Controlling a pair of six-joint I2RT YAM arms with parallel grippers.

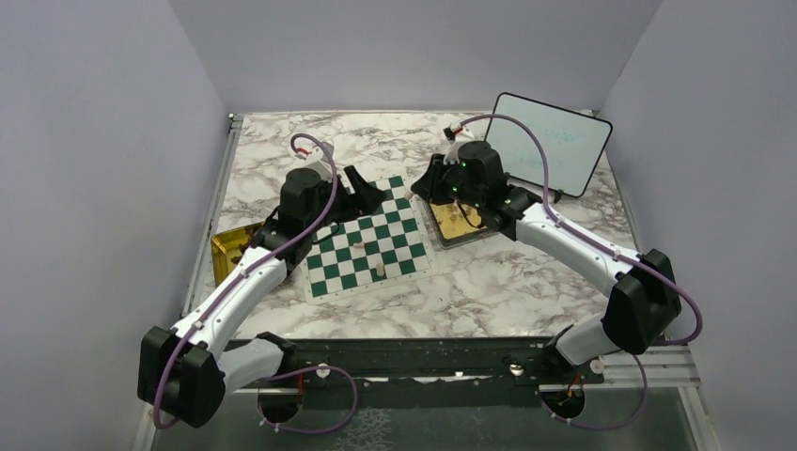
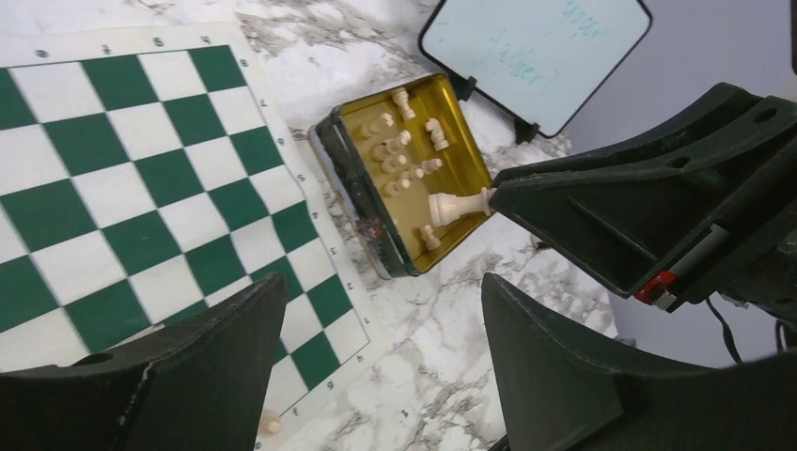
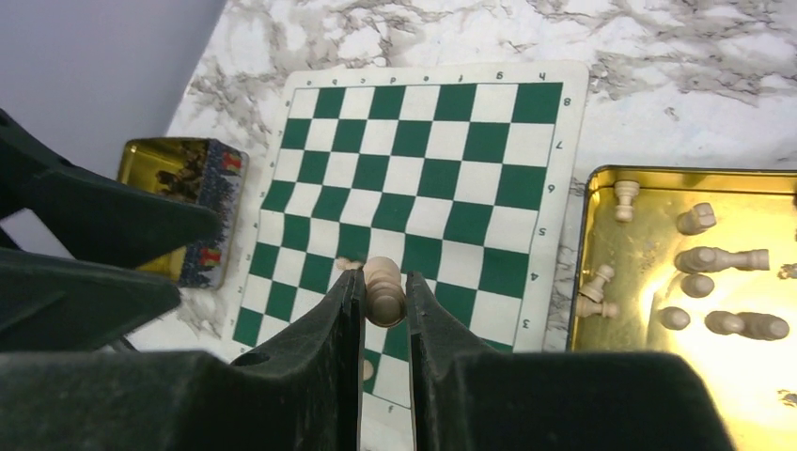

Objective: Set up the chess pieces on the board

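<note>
The green-and-white chessboard (image 1: pixel 395 246) lies mid-table with a few light pieces on it, one near the front edge (image 1: pixel 380 269). My right gripper is shut on a light chess piece (image 3: pixel 383 268), held at the board's right edge, beside the tray of light pieces (image 3: pixel 752 197) in the top view. My left gripper is over the board, its fingers wide apart with nothing visible between them. Several light pieces lie or stand in that right-hand tray.
A gold tray of dark pieces (image 3: pixel 160 160) sits left of the board. A whiteboard (image 1: pixel 548 141) stands at the back right. The marble table is clear behind the board and at the front right.
</note>
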